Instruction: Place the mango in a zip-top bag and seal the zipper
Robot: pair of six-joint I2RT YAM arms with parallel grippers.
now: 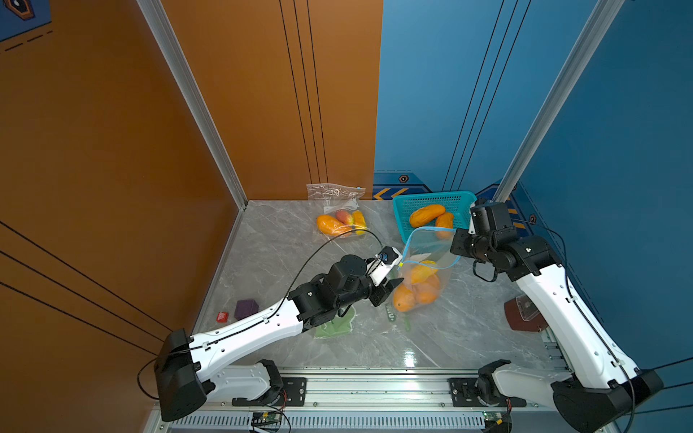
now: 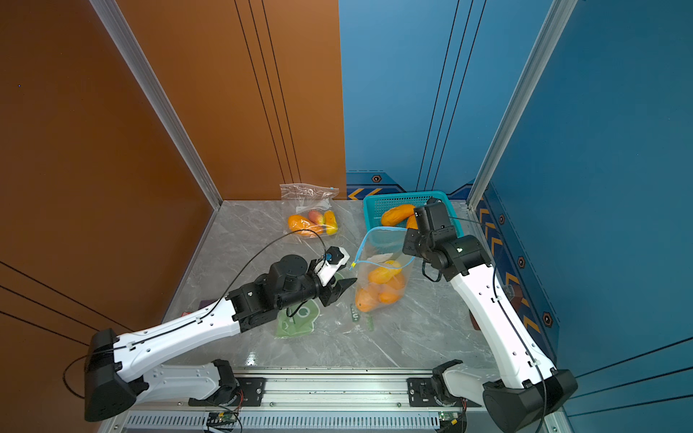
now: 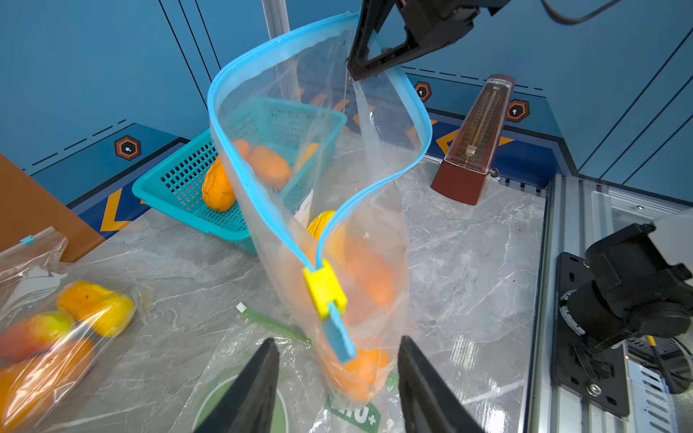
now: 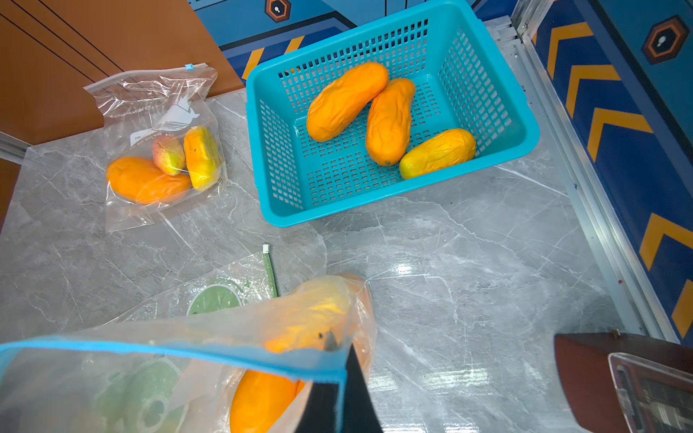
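Observation:
A clear zip bag [image 3: 375, 245] with a blue zipper rim hangs with its mouth wide, several mangoes [image 1: 415, 292] inside. My right gripper is shut on the rim at the bag's right side, holding it up. A yellow slider [image 3: 325, 288] sits at the left corner of the rim, with a short blue tab below it. My left gripper stands part open just left of the bag; its two fingers lie either side of the tab in its wrist view, apart from it as far as shows.
A teal basket [image 4: 397, 189] with more mangoes stands behind the bag. A filled zip bag [image 4: 166, 162] lies at the back left. A flat green-printed bag [image 2: 297, 321] lies on the table under the left arm. The front right of the table has a brown-red box with a clear top on it.

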